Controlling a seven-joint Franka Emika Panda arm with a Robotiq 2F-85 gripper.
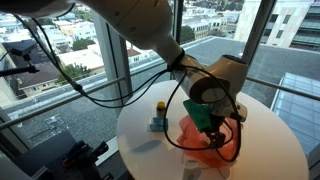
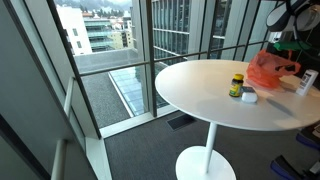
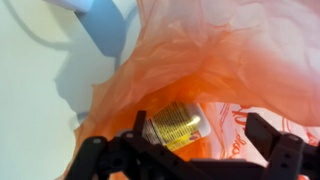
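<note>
An orange-pink translucent plastic bag lies open on the white round table; its crumpled film fills much of the wrist view. Within that bag, a small packet with a yellow label and a barcode shows between my fingers. My gripper points down over the bag's opening, fingers apart, one finger on each side of the packet and nothing held. From the second exterior view, the bag stands at the table's far right under the arm. Whether the fingertips touch the packet cannot be told.
A yellow-lidded jar and a small whitish block stand together, apart from the bag. Close to the bag is a white container. Bare tabletop stretches away to the left; tall windows surround the table.
</note>
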